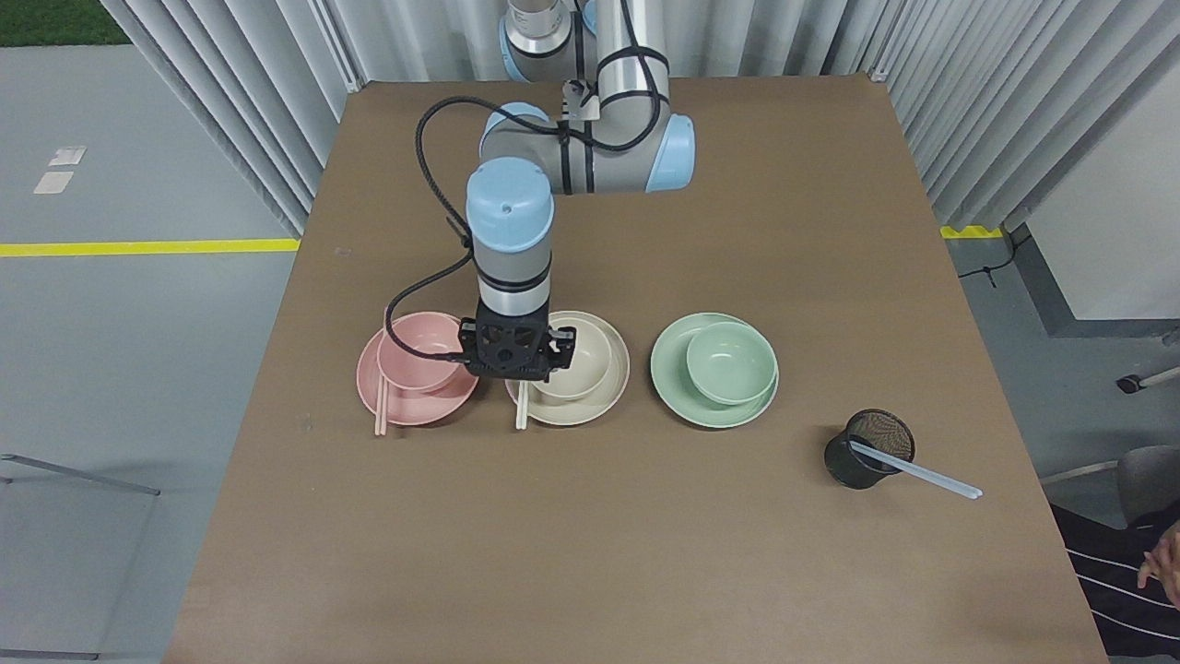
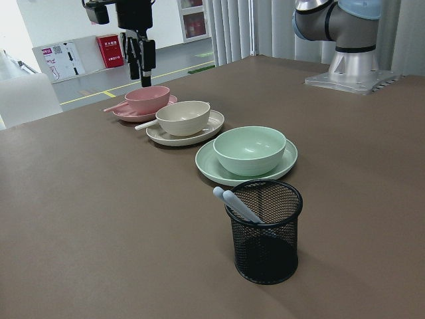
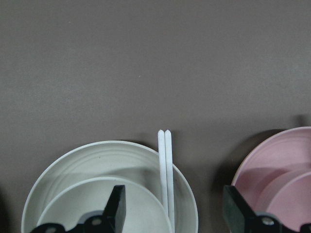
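My gripper [image 1: 516, 360] hangs open above the cream setting, toward the pink one. The cream plate [image 1: 592, 408] [image 2: 189, 138] holds a cream bowl [image 3: 97, 199], with white chopsticks [image 3: 169, 170] along its side. The pink plate [image 1: 426, 409] carries a pink bowl [image 2: 146, 100] and pink chopsticks [image 1: 381, 409]. In the wrist view the white chopsticks lie between the two fingers, seen from above, with nothing held.
A green bowl [image 1: 730, 361] on a green plate [image 1: 710, 415] sits to the right. A black mesh cup [image 1: 852, 465] with pale chopsticks [image 1: 940, 480] stands front right. The table's front [image 1: 631, 553] is otherwise clear.
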